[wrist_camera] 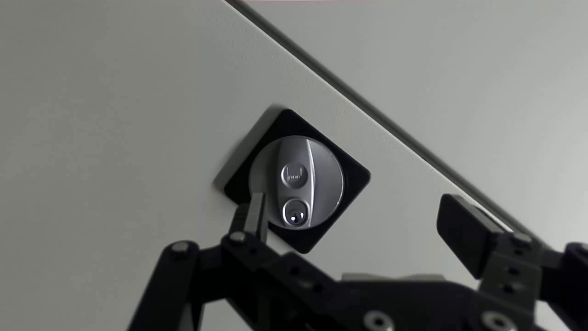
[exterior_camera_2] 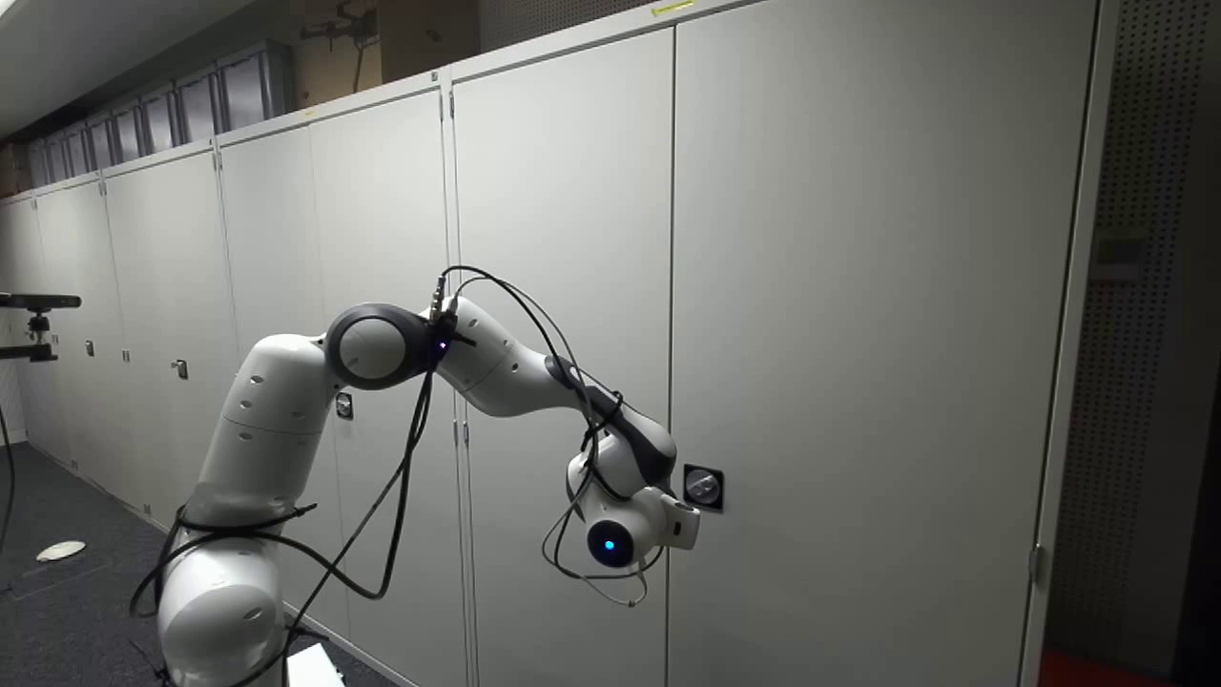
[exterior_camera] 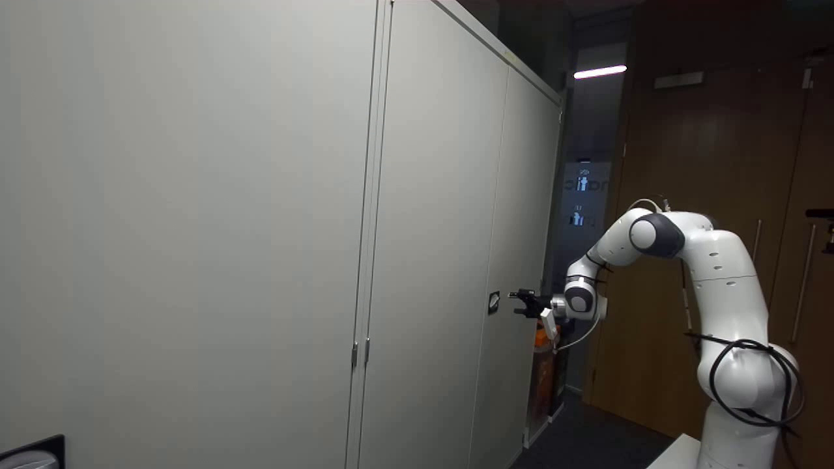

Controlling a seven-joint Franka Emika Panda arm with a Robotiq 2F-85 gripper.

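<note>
A round silver knob (wrist_camera: 325,182) with a raised grip and a keyhole sits on a black square plate (wrist_camera: 353,175) on the cabinet door. My gripper is open, its fingers wide apart with nothing held between them. In the wrist view the left finger (wrist_camera: 254,218) overlaps the lower left of the knob, while the right finger (wrist_camera: 466,234) lies well to the right over bare door. From the side, in exterior view 1, the gripper (exterior_camera: 513,303) stands a short gap away from the lock (exterior_camera: 494,302). In exterior view 2 the arm's wrist hides the gripper, beside the lock (exterior_camera_2: 703,487).
Tall grey cabinet doors (exterior_camera_2: 870,286) form a flat wall before the arm. A seam (wrist_camera: 380,116) between two doors runs diagonally past the lock. Orange items (exterior_camera: 543,336) stand beyond the cabinet's far end. Cables (exterior_camera: 754,383) loop round the arm.
</note>
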